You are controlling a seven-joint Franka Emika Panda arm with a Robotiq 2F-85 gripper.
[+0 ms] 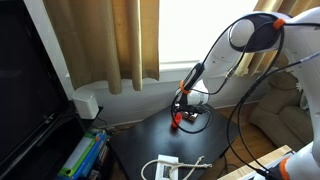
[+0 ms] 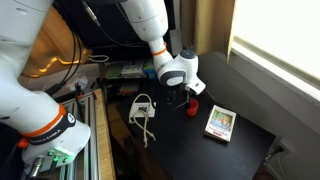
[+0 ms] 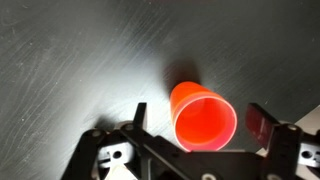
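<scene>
A red cup [image 3: 205,122] stands on the dark table, its open mouth facing the wrist camera. My gripper is open, one finger on each side of the cup in that view, with gaps between the fingers and the cup. From exterior view 2, the red cup [image 2: 192,107] shows just beside and below the gripper [image 2: 183,93]. In exterior view 1 the cup [image 1: 176,119] is seen under the gripper [image 1: 179,103]. How far the fingertips are above the cup's rim is hard to tell.
A white-bordered box or card [image 2: 219,123] lies close to the cup. A white device with a cable [image 2: 143,112] rests elsewhere on the table [image 2: 180,150]. Bare table surrounds much of the cup. A wall and window sill border the far side.
</scene>
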